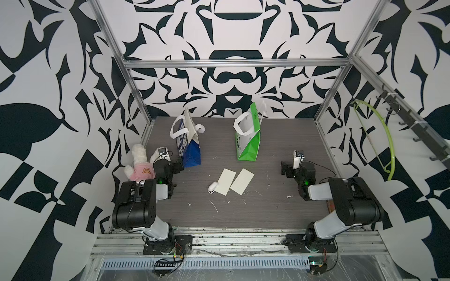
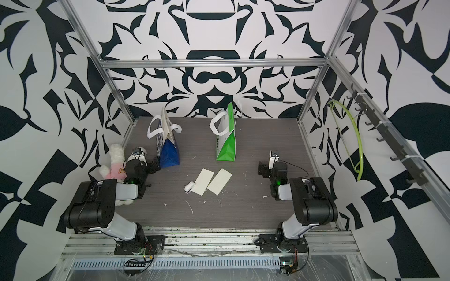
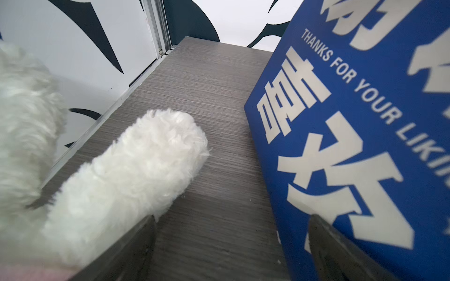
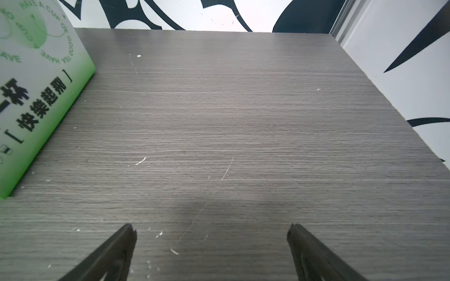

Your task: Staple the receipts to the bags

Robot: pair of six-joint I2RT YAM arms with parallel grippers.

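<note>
Two pale receipts (image 1: 241, 181) lie flat side by side near the middle of the table, with a small white stapler (image 1: 212, 187) by the left one. Behind them stand two upright bags with white handles: a blue bag (image 1: 191, 152) on the left and a green bag (image 1: 249, 145) further right. My left gripper is open close to the blue bag's printed side (image 3: 337, 154), nothing held between its fingers. Over bare table to the right of the green bag (image 4: 37, 103), my right gripper is also open and empty.
A white plush toy (image 1: 140, 164) in pink sits beside the left arm, its furry limb (image 3: 136, 178) near the left fingers. Bare table (image 1: 286, 140) lies between the green bag and the right wall. A green hoop (image 1: 386, 140) hangs on the right.
</note>
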